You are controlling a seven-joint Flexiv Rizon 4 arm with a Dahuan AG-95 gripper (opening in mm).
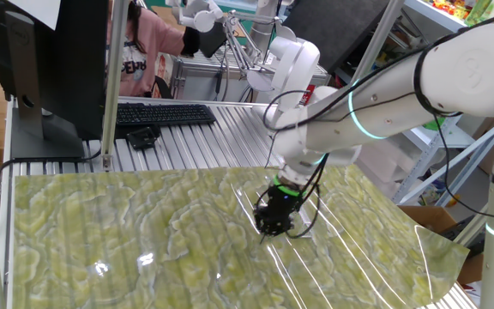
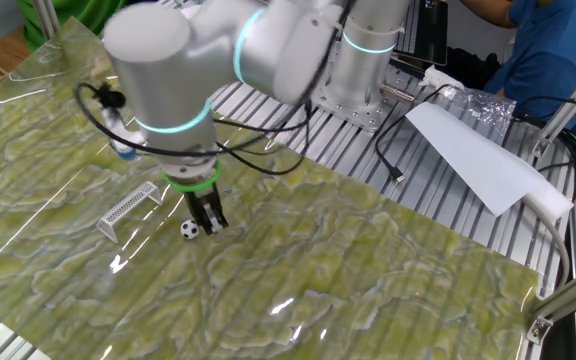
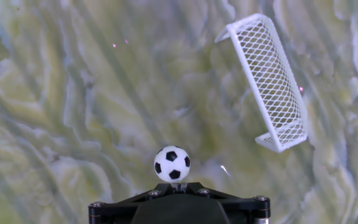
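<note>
A small black-and-white soccer ball (image 3: 172, 163) lies on the green marbled sheet, just beyond my fingertips in the wrist view. My gripper is shut, its fingertips drawn together, and the ball is in front of them rather than between them. Whether they touch it, I cannot tell. To the upper right there stands a white toy goal (image 3: 271, 81) with a net. In exterior view 2 the ball (image 2: 190, 229) sits close beside the lowered gripper (image 2: 216, 228), on the side toward the goal (image 2: 128, 210). The gripper (image 1: 266, 234) hides the ball in exterior view 1.
Most of the marbled sheet (image 2: 368, 270) is bare around the ball and goal. Beyond its edge are a keyboard (image 1: 165, 114), a monitor stand (image 1: 31, 90) and, near the arm's base, a white paper (image 2: 473, 155). Cables loop around the wrist.
</note>
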